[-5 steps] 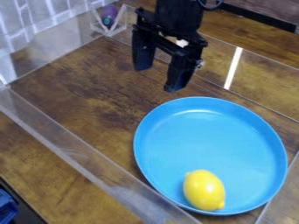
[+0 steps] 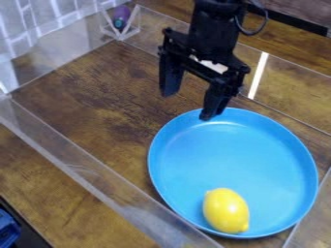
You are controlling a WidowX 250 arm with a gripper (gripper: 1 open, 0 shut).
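The black gripper hangs over the wooden surface just behind a blue plate, its two fingers spread apart with nothing visible between them. A yellow oval object, lemon-like, rests on the front part of the plate, well apart from the gripper.
Clear plastic walls border the wooden area. A small purple and teal object is at the back left corner. The wood left of the plate is bare. Something blue shows at the bottom left, outside the wall.
The gripper has shifted slightly and turned over the last second, its right side now reaching a little further right and forward. The plate and yellow object are unmoved.
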